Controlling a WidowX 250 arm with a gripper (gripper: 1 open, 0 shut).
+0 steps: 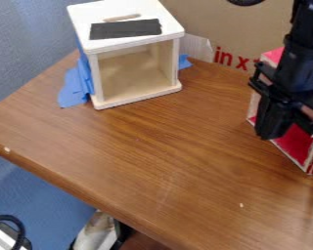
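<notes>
My black gripper (280, 109) is at the right edge, pointing down over a red box (291, 144) with pale edges that stands on the wooden table (133, 176). The gripper and arm hide much of the box. Whether the fingers are apart or closed on anything is not clear.
A white open cubby (133, 73) stands at the back left, fixed to the table with blue tape, with a dark slab (130, 27) and a light stick on top. A cardboard panel (231, 20) is behind. The middle and front of the table are clear.
</notes>
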